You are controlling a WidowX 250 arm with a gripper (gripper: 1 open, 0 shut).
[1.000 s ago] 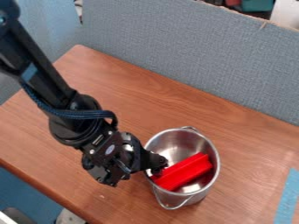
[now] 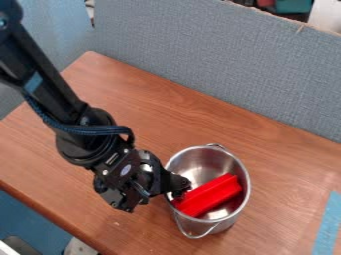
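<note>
A steel pot (image 2: 216,159) with a wire handle stands on the wooden table, holding a red angular object (image 2: 209,196) that lies tilted along its bottom. My black gripper (image 2: 174,185) is at the pot's left rim, its tips reaching just inside, close to the left end of the red object. The fingertips are dark and partly hidden, so whether they touch the red object is unclear.
The wooden table (image 2: 120,110) is clear behind and left of the pot. A grey padded partition (image 2: 213,70) runs along the back. A strip of blue tape (image 2: 328,221) lies at the right.
</note>
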